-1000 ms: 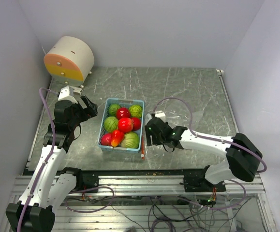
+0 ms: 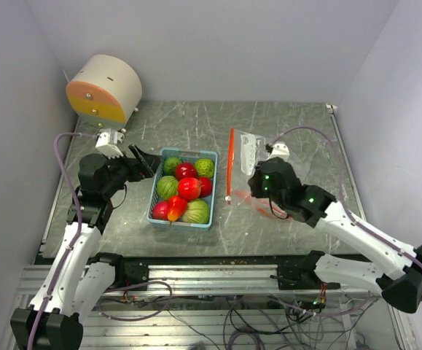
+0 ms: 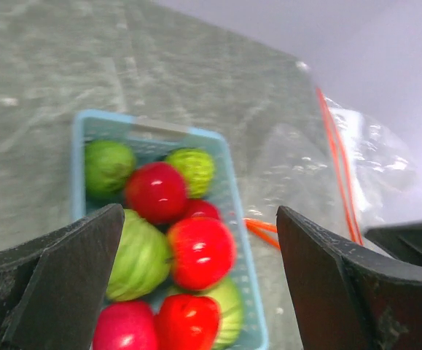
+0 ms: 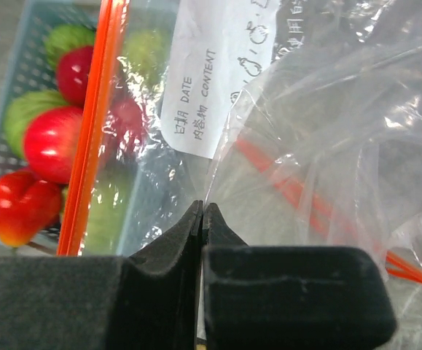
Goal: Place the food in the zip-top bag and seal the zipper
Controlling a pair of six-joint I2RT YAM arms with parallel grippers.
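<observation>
A clear zip top bag with an orange zipper and a white label hangs raised off the table from my right gripper. The right fingers are shut on its thin film, with the zipper to the left of them in the right wrist view. Round red and green play foods, such as a tomato, a pepper and a green melon, fill the blue basket. My left gripper stands open above the basket's back left side, nothing between its fingers.
More orange strip and clear film lie on the table under the raised bag; whether they belong to another bag I cannot tell. A white drum-shaped container stands at the back left. The grey table is clear behind the basket.
My right gripper has moved right and up, taking the bag away from the basket's right edge and off the table. The left gripper has shifted slightly right, towards the basket.
</observation>
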